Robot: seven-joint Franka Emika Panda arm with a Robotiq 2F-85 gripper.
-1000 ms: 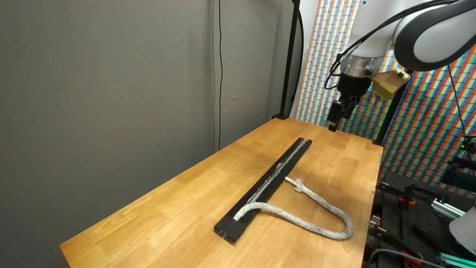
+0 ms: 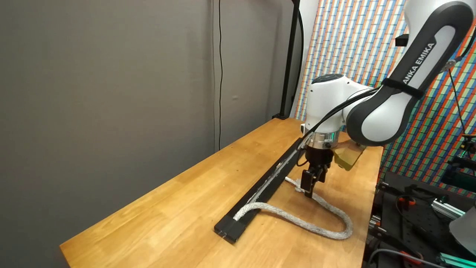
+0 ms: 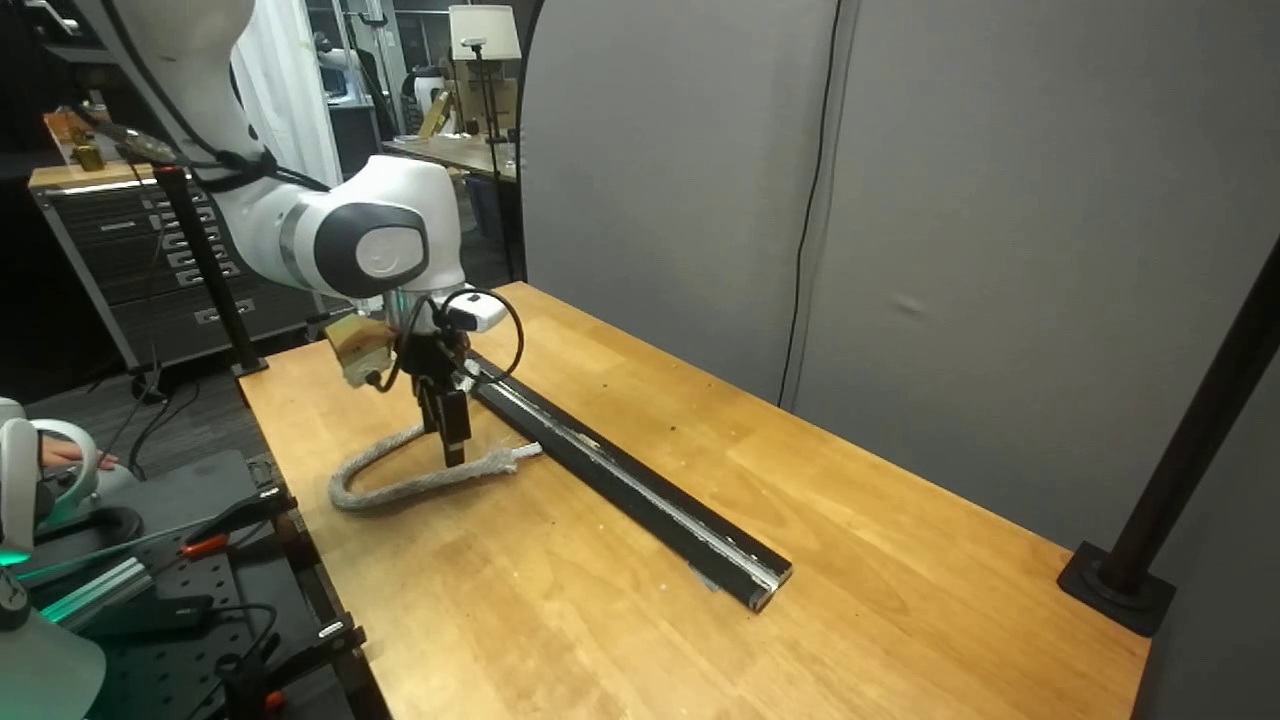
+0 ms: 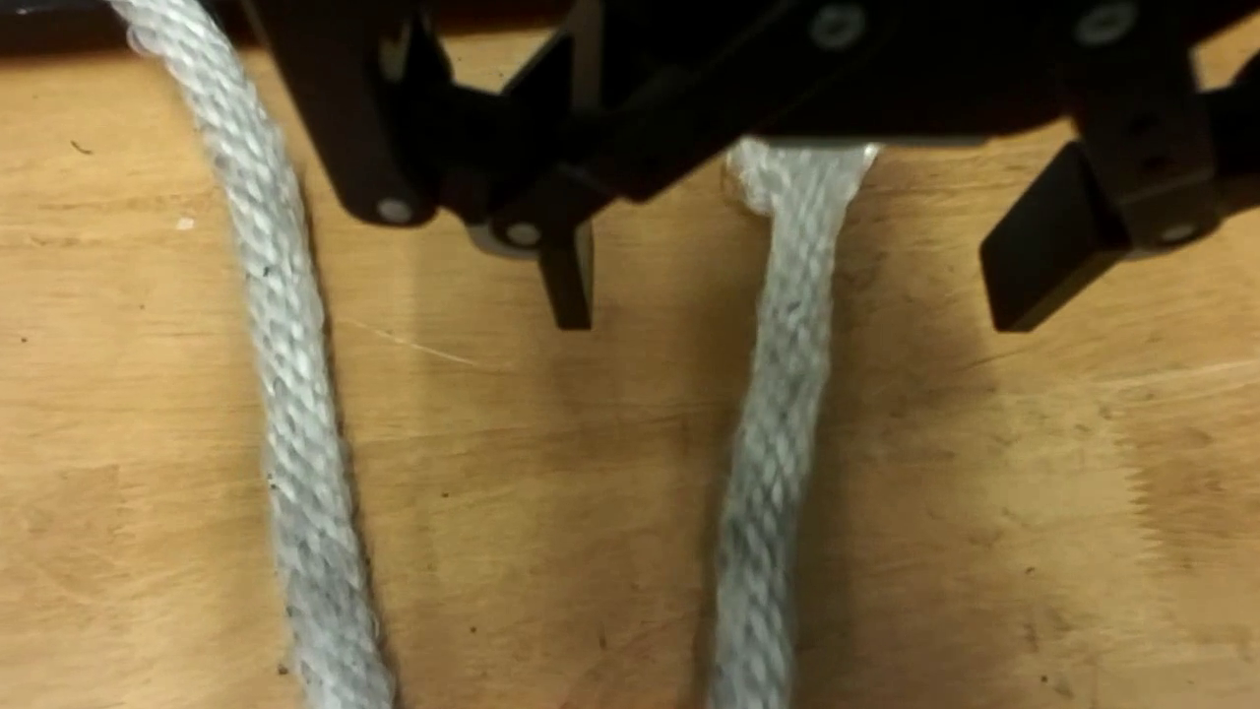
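A grey-white rope (image 2: 308, 225) bends in a U on the table, one end resting on the near end of a long black grooved bar (image 2: 250, 198). Its other, frayed end (image 3: 513, 457) lies close beside the bar. Low over that frayed part is my gripper (image 2: 308, 194), pointing down and open. In the wrist view the rope's frayed stretch (image 4: 786, 319) runs through the gap between the fingers, touching neither as far as shows. The other leg of the rope (image 4: 289, 390) passes outside the left finger. Whether the fingertips touch the table, I cannot tell.
The wooden table (image 3: 912, 576) is mostly clear on the far side of the bar. A grey wall (image 2: 134, 89) borders its back edge, with a black post (image 3: 1152, 516) at one corner. Clamps and a cart (image 3: 180, 600) stand along the other edge.
My arm has come down from above the table's far end, and the gripper is now low at the frayed rope end. Rope and bar lie as before.
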